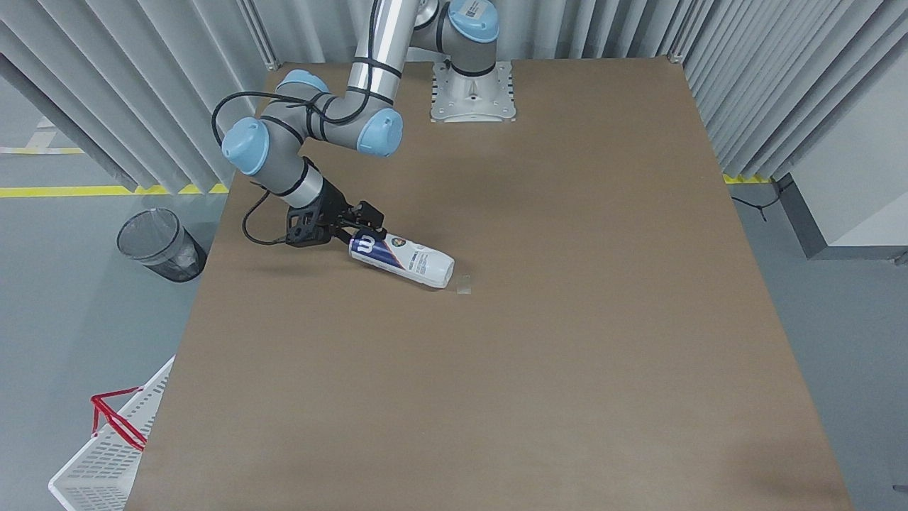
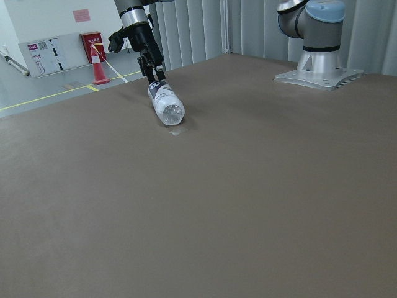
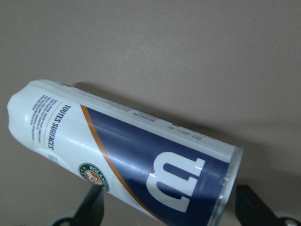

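A white cylindrical can (image 1: pixel 408 258) with a navy label and orange stripe lies on its side on the brown table (image 1: pixel 545 366); in the wrist view the can (image 3: pixel 117 146) fills the lower left and middle. My black gripper (image 1: pixel 364 231) is low at the navy-labelled end of the can, fingers reaching down around it. In the wrist view the two fingertips, left (image 3: pixel 89 209) and right (image 3: pixel 251 209), are wide apart on either side of that end, so the gripper stands open. The front view does not show clearly whether they touch it.
A small clear patch (image 1: pixel 464 285) lies beside the can. The robot base (image 1: pixel 472 102) stands at the back edge. A dark bin (image 1: pixel 162 243) and a white basket (image 1: pixel 102 477) are off the table's left side. The middle and front of the table are clear.
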